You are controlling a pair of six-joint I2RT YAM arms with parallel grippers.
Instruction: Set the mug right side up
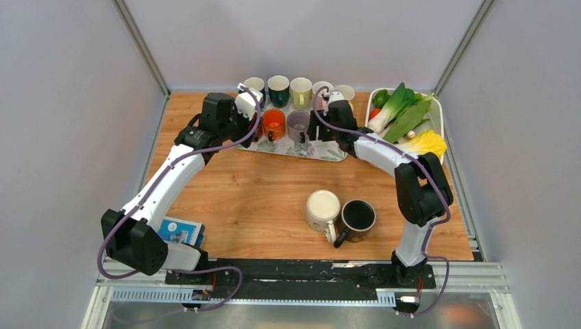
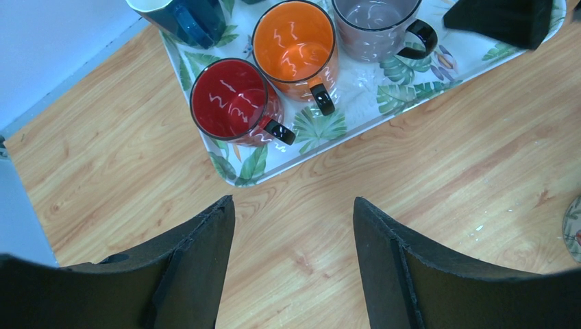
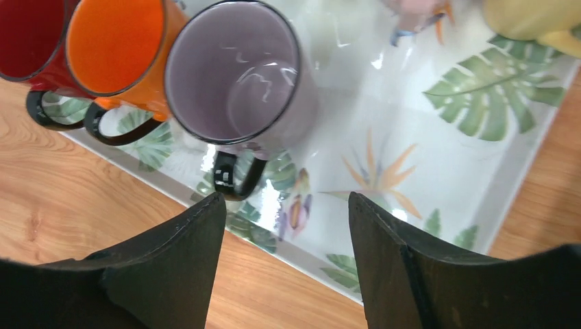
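Note:
On the floral tray (image 3: 500,192), the grey-purple mug (image 3: 233,96) stands mouth up, handle toward the front edge, beside the orange mug (image 2: 294,41) and red mug (image 2: 226,103). My right gripper is open above the tray, just right of the purple mug's handle, nothing between its fingers. My left gripper is open above bare wood in front of the red mug, also empty. At the front in the top view, a white mug (image 1: 320,205) and a black mug (image 1: 357,216) stand close together.
More mugs line the back of the tray. A white basket of vegetables (image 1: 438,123) sits at the right. A blue-and-white box (image 1: 178,229) lies at the front left. The middle of the table is clear.

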